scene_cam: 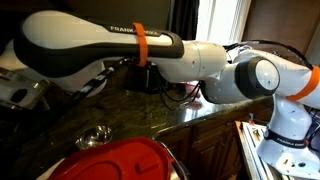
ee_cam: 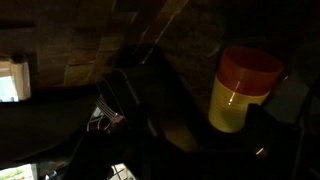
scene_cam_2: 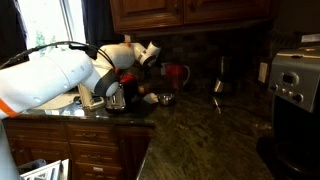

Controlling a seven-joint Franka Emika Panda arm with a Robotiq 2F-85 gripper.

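A cylinder with a red-orange band above a yellow part [ee_cam: 233, 103] shows right of centre in the wrist view. Dark shapes of my gripper lie around its lower end, and shadow hides whether they touch it or how the fingers stand. From the left of exterior view 2, my arm [scene_cam_2: 75, 68] reaches under the wall cabinet; its far end is small and dim there. In exterior view 1 the arm [scene_cam: 150, 55] crosses the top, with the gripper beyond or lost at the left edge.
A big red lid or tray [scene_cam: 115, 163] fills the front of exterior view 1. Behind it sits a metal bowl [scene_cam: 94, 136]. A red jug [scene_cam_2: 178, 77] stands by the back wall and a coffee machine [scene_cam_2: 298, 80] at right. Much of the dark counter [scene_cam_2: 215, 140] is bare.
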